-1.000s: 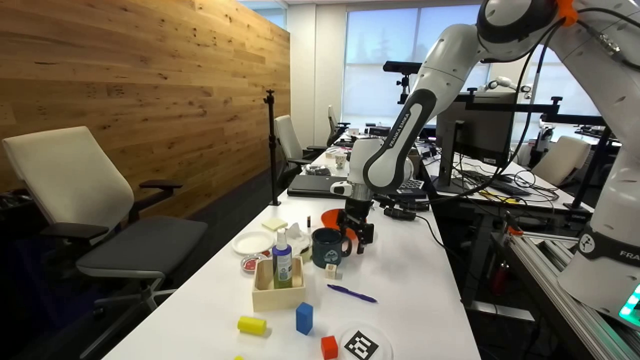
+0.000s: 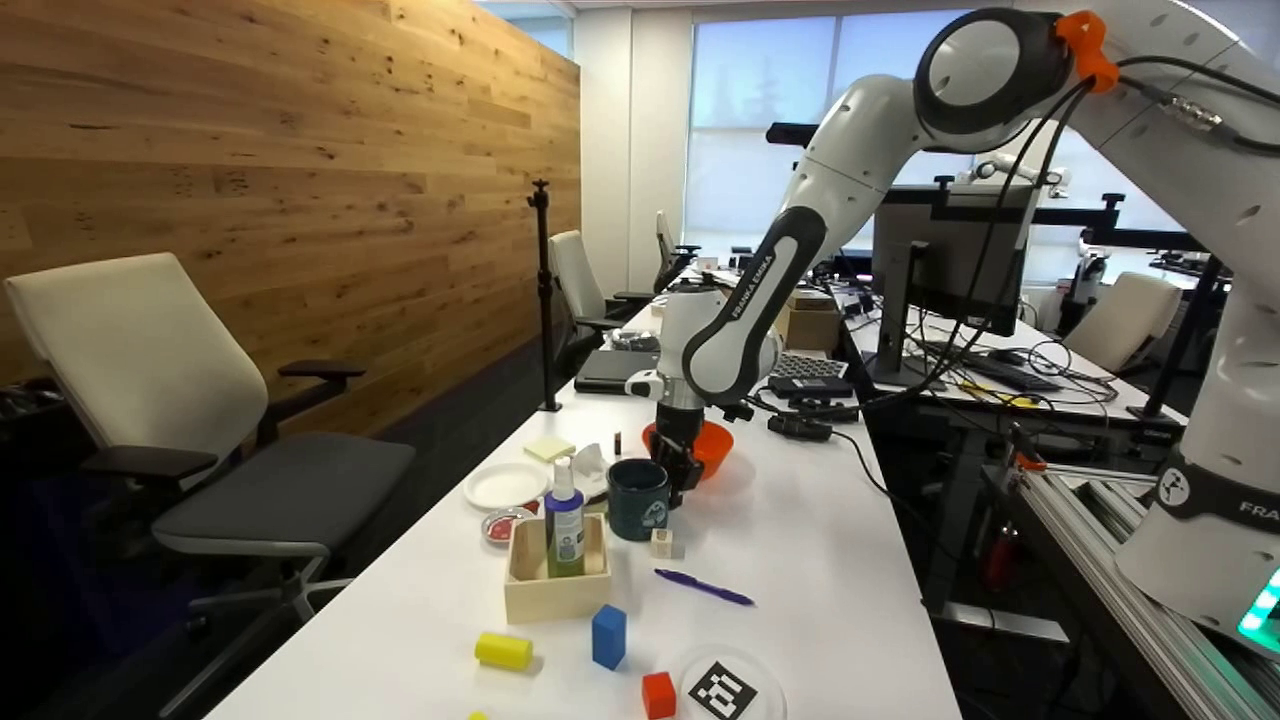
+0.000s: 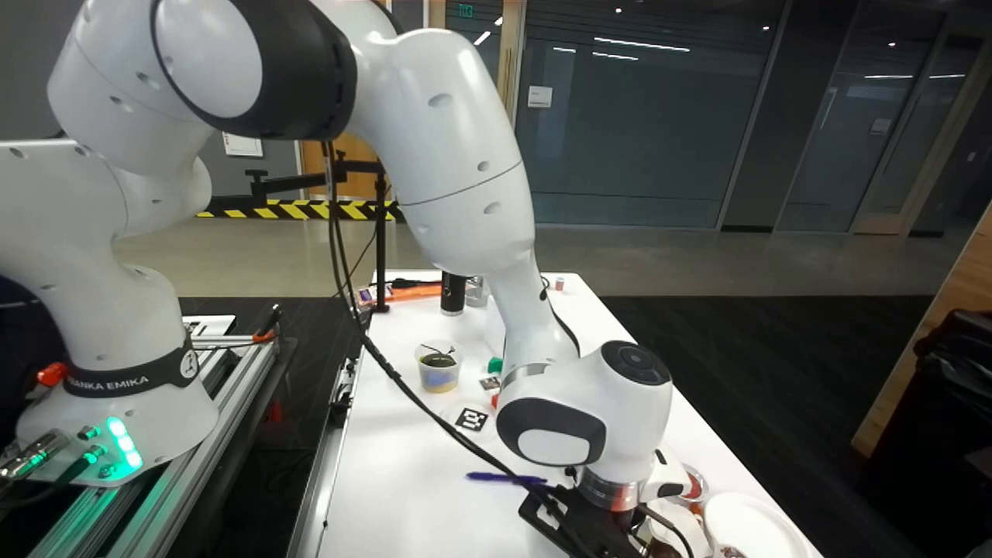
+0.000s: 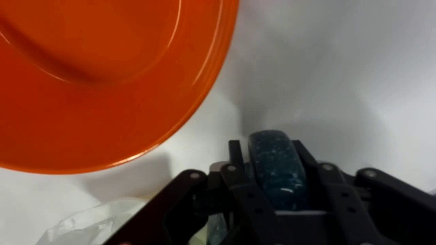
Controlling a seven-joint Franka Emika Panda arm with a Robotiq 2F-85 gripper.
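A dark teal mug (image 2: pixel 636 498) stands upright on the white table in exterior view 1. My gripper (image 2: pixel 677 490) reaches down at its right side, where the handle is hidden. In the wrist view, the speckled mug handle (image 4: pixel 278 169) lies between my two fingers, one on each side and very near it. Whether both press on it cannot be told. The mug's body is mostly covered by the gripper there. Exterior view 2 hides the mug and fingertips behind the arm.
An orange bowl (image 2: pixel 716 446) sits just behind the gripper. A wooden box (image 2: pixel 557 600) with a spray bottle (image 2: pixel 565 528), a small cube (image 2: pixel 661 544) and crumpled white paper (image 4: pixel 94 224) are close to the mug. A purple pen (image 2: pixel 704 587) lies in front; the table's right side is clear.
My gripper has moved left in exterior view 1, onto the handle's side. The mug has shifted slightly left too, and its handle, visible before, is now covered.
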